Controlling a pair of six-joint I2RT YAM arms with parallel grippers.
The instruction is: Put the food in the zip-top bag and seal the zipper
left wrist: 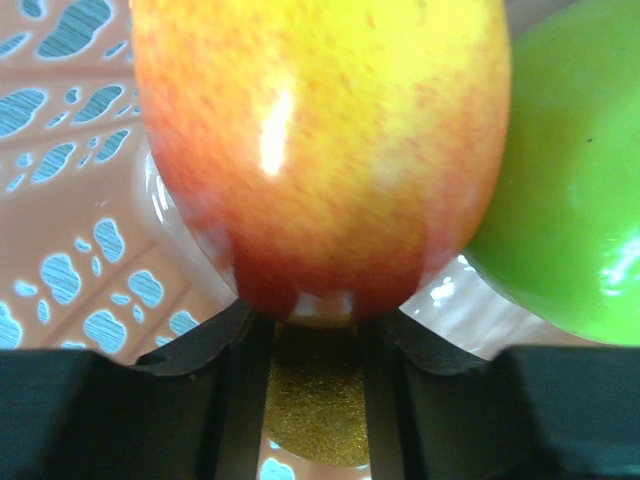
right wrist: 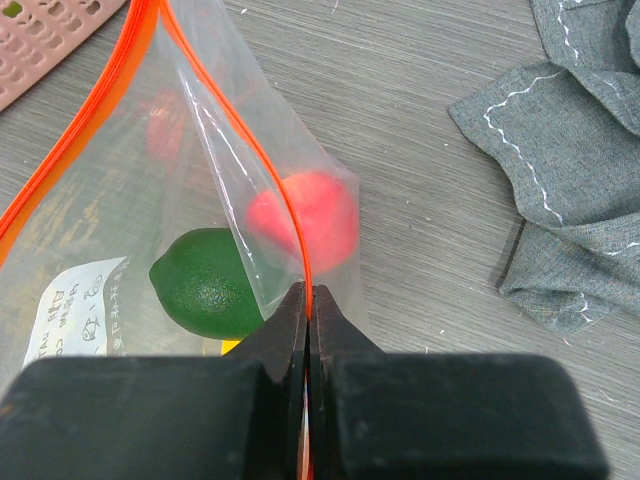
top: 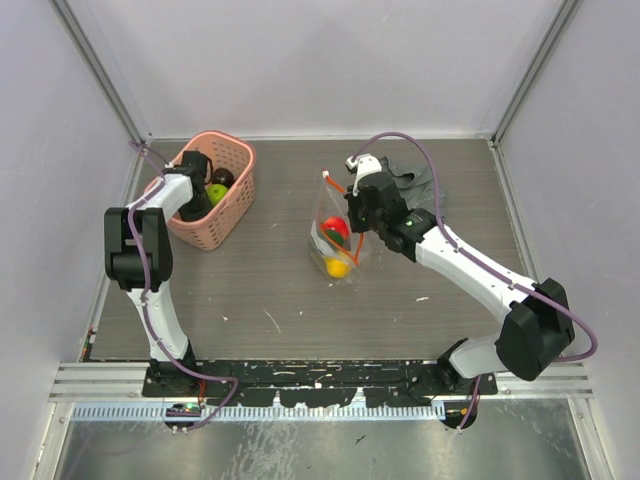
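My left gripper is down inside the pink basket [top: 219, 228], part open, with a red-yellow mango [left wrist: 320, 130] just beyond its fingertips and a brownish item [left wrist: 315, 400] below between the fingers. A green apple [left wrist: 570, 170] lies to the right, and a dark item [top: 224, 176] sits behind. My right gripper is shut on the orange-zippered edge of the clear bag [right wrist: 100, 230], which holds a red item [right wrist: 305, 220], a green item [right wrist: 205, 280] and a yellow item [top: 338, 268].
A crumpled grey cloth [right wrist: 545, 160] lies behind the right gripper at the table's back right. The table's middle front [top: 250, 310] is clear.
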